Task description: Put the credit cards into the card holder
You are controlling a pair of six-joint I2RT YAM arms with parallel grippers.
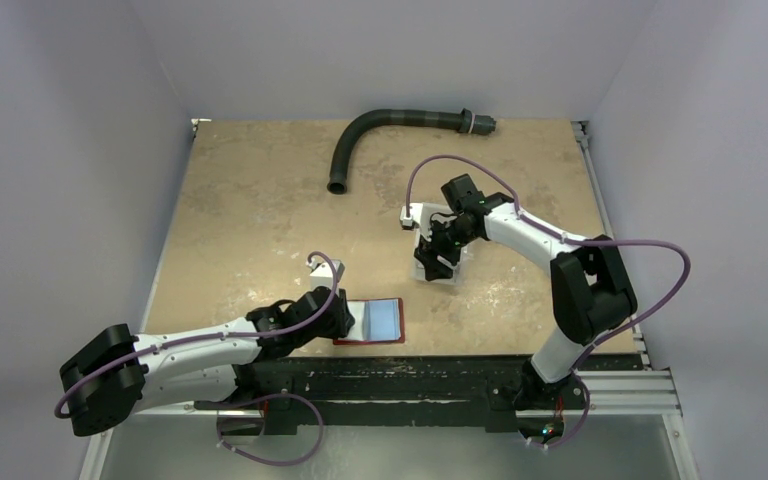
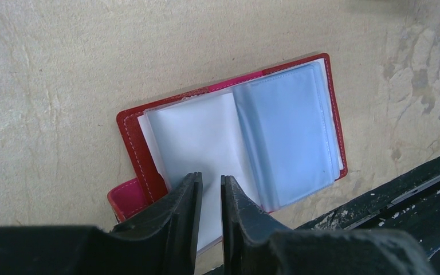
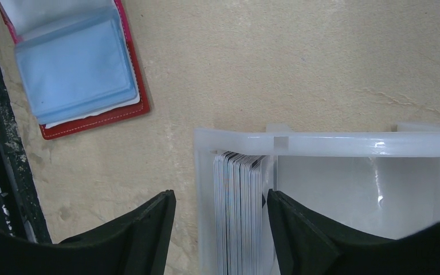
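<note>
The card holder [image 2: 283, 132], red with clear and pale-blue sleeves, lies open flat near the table's front edge. Over its white left-hand page, my left gripper is a little open; a narrow gap shows between its fingertips, and no card is visible there. In the right wrist view, a tight row of credit cards [image 3: 238, 212] stands on edge in the end compartment of a translucent box [image 3: 344, 144]. My right gripper is open above that end, one fingertip on either side of the row. Whether its fingers touch the cards cannot be told.
A dark flexible hose [image 1: 390, 120] curves across the back of the table. Bare tabletop [image 1: 250, 210] stretches over the left and centre. The holder lies close to the dark front rail [image 1: 410, 375].
</note>
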